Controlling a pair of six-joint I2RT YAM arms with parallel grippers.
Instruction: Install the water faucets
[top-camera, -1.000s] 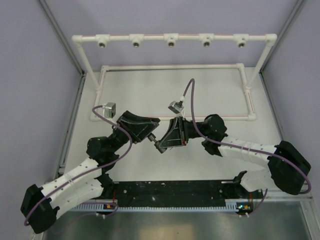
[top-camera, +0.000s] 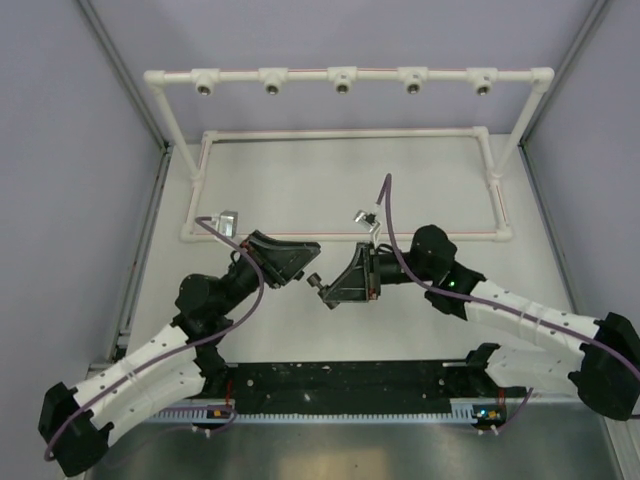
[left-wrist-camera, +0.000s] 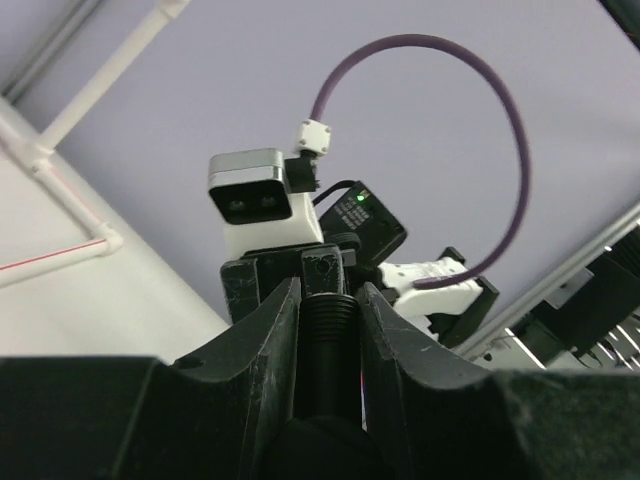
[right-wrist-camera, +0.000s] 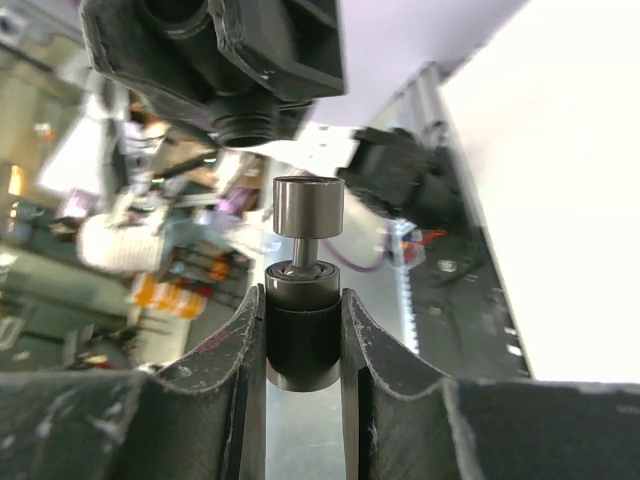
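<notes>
In the left wrist view, a dark cylindrical faucet part (left-wrist-camera: 329, 345) with a ridged, thread-like end stands between the fingers of my left gripper, which is shut on it. A shiny metal faucet piece (right-wrist-camera: 307, 207), with a wide cap on a thin stem above a thicker body, is gripped by my right gripper in the right wrist view. The dark part's round end (right-wrist-camera: 246, 130) shows up and to the left of that cap, apart from it. From above, the left gripper (top-camera: 300, 272) and right gripper (top-camera: 328, 294) face each other with a small gap.
A white pipe frame (top-camera: 343, 135) stands behind the arms. Its upper bar (top-camera: 307, 76) carries several T-fittings with downward or forward openings. The white board (top-camera: 400, 335) between the arms and the dark front strip (top-camera: 335, 388) is clear.
My right gripper and its metal piece shifted slightly right. A gap now shows between the piece's cap and the left gripper, where they met before.
</notes>
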